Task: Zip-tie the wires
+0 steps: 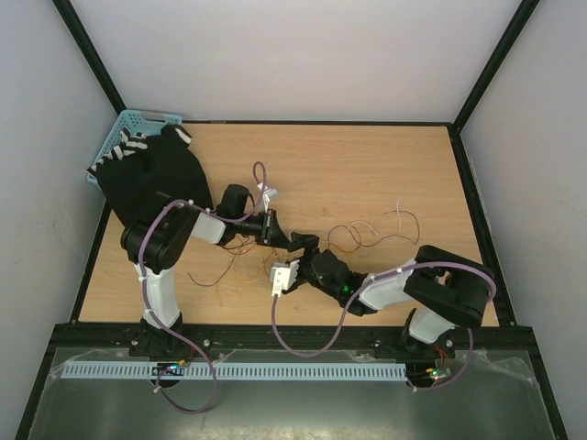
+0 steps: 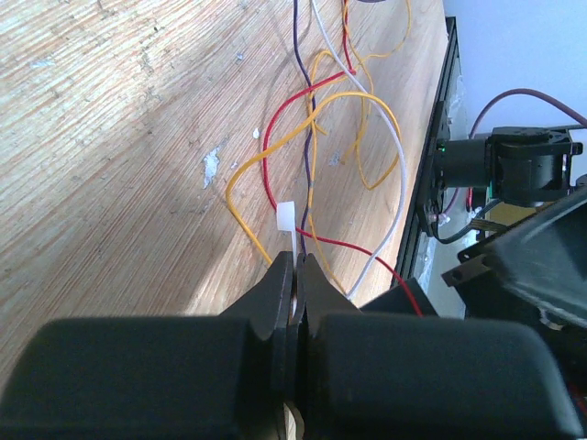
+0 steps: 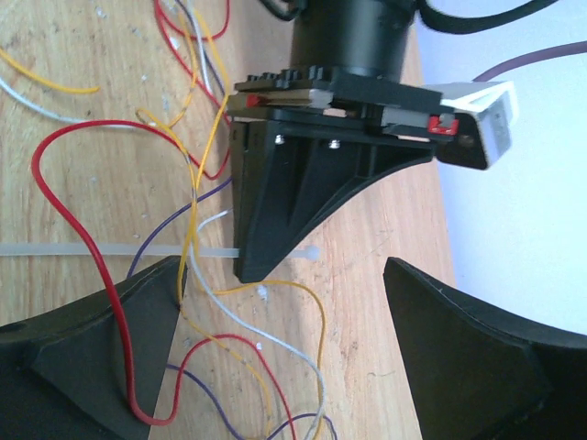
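A clear zip tie [image 3: 83,248] runs level across the right wrist view. My left gripper is shut on it, with the square white head [image 2: 286,216] sticking out past the fingertips. Red, yellow, white and dark blue wires cross near the strip; the red wire [image 3: 66,211] loops in front of one finger [image 3: 83,353] of my right gripper. That gripper stands open, its two fingers wide apart around the tip of the left one. From above, both grippers meet over the wires [image 1: 246,257], hiding the middle of the bundle and the strip.
More loose wire [image 1: 376,236] spreads over the table to the right of the grippers. A blue basket [image 1: 138,119] with black cloth [image 1: 151,179] occupies the back left corner. The back middle of the wooden table [image 1: 339,165] is bare.
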